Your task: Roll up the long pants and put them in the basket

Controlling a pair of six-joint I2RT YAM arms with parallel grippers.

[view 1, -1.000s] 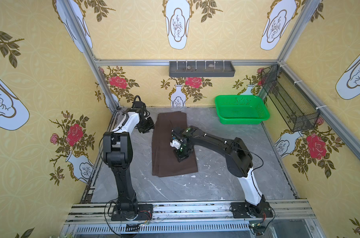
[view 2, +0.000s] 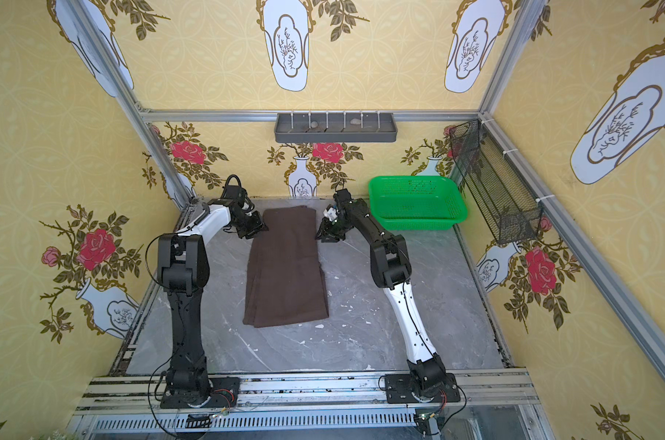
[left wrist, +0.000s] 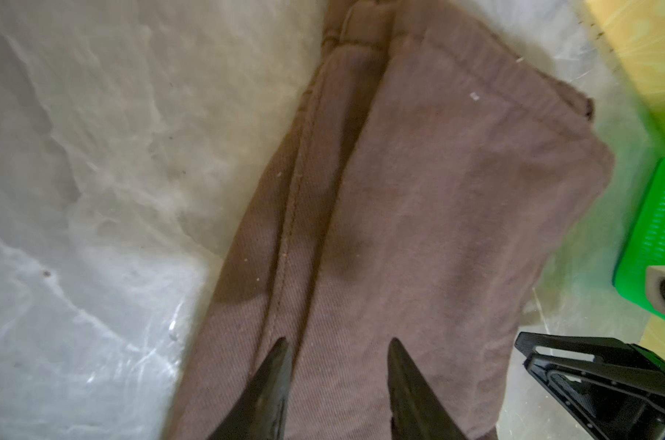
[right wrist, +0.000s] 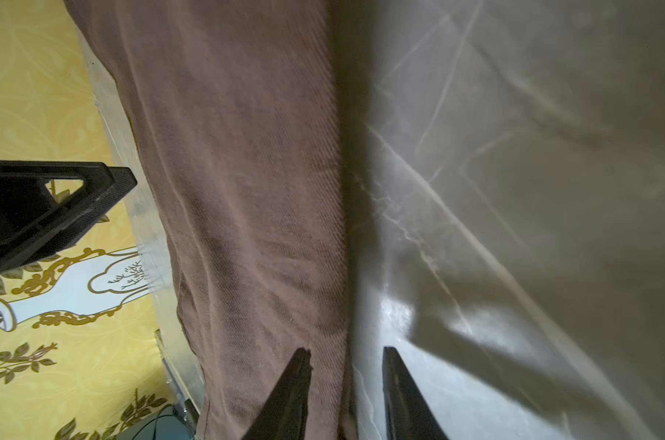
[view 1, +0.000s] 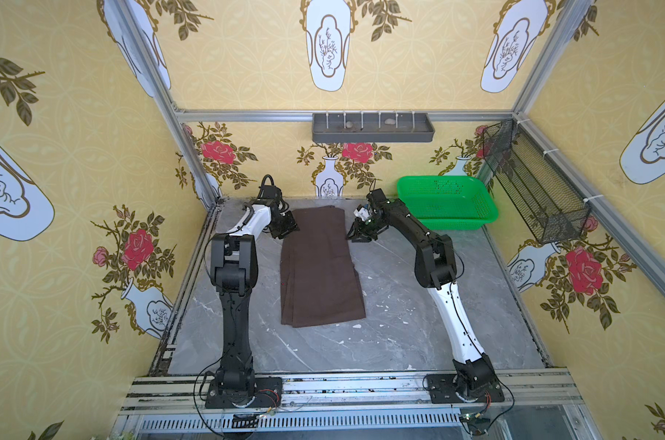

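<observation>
The brown pants point(view 1: 321, 275) lie flat on the grey table, folded lengthwise into a long strip with one layer's edge showing along the left side. At the strip's far left edge is my left gripper point(view 1: 287, 233); in the left wrist view the fingers of this left gripper stand open above the cloth, nothing between them. Across from it, by the far right edge, my right gripper point(view 1: 353, 237) is part open. The right wrist view has the right gripper over the pants' side edge, one fingertip point(right wrist: 292, 388) above cloth, the other above bare table.
A green basket point(view 1: 446, 220) stands at the back right, behind the right arm. A black wire rack point(view 1: 537, 183) hangs on the right wall, a grey tray point(view 1: 372, 135) on the back wall. The table in front and to the right is clear.
My right arm has swung from above the lower pants to the far right edge. My left gripper has moved right, onto the far left edge. The pants look unmoved.
</observation>
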